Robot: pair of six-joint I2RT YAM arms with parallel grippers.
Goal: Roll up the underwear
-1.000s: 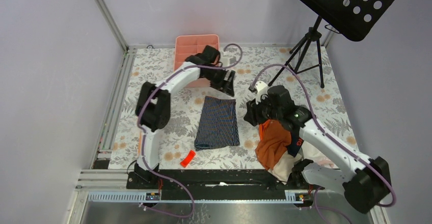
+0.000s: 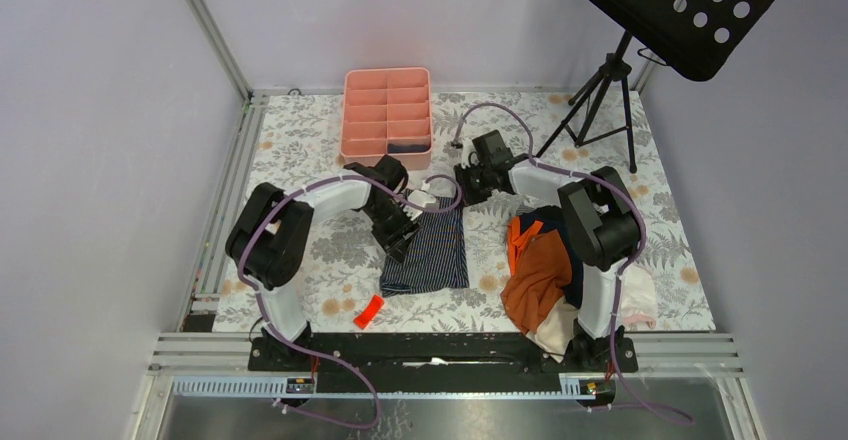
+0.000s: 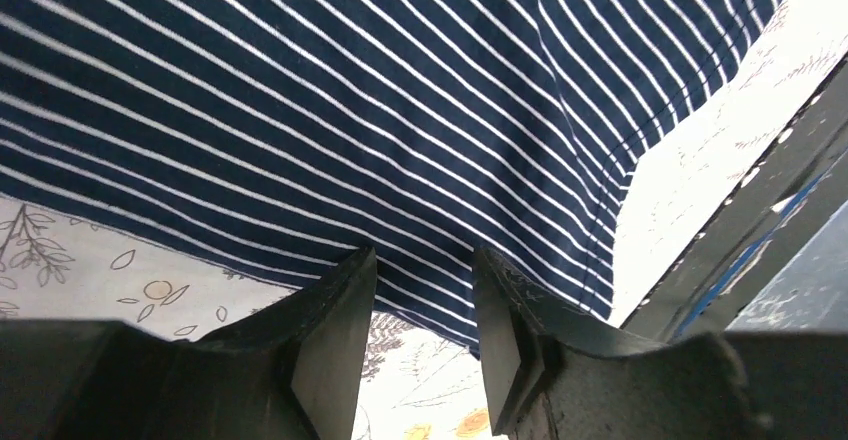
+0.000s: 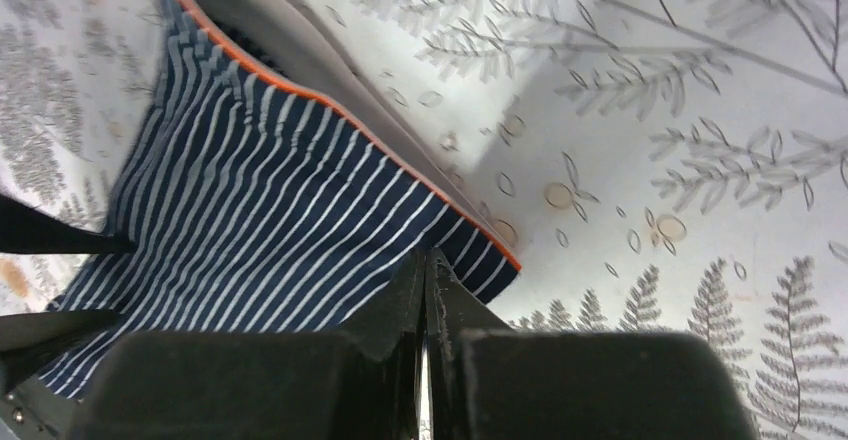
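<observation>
Navy pinstriped underwear lies spread on the floral table in the middle. My left gripper is over its left part; in the left wrist view its fingers stand part open on the striped fabric, with no clear grip visible. At the top right corner of the underwear is my right gripper, shut on or against the cloth by its orange-edged band; whether fabric is pinched between the fingers cannot be seen.
A pink divided box stands at the back. A pile of clothes lies to the right, a red object at the front, and a black music stand at the back right.
Both arms have moved onto the underwear: the left swung down and left from the back, the right moved down, toward the back and left to the top corner.
</observation>
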